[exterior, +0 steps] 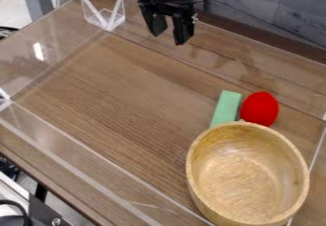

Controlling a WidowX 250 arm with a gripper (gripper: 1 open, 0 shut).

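Observation:
My black gripper (166, 25) is at the top centre of the camera view, raised over the back of the wooden table, its fingers apart with nothing visible between them. At the front right lies a large tan bowl (247, 201). Just behind it are a red rounded object (260, 107) and a pale green bar (227, 110).
A clear wire or plastic stand (105, 12) is at the back left of the table (109, 92). A grey wooden wall runs along the back right. The middle and left of the table are otherwise bare.

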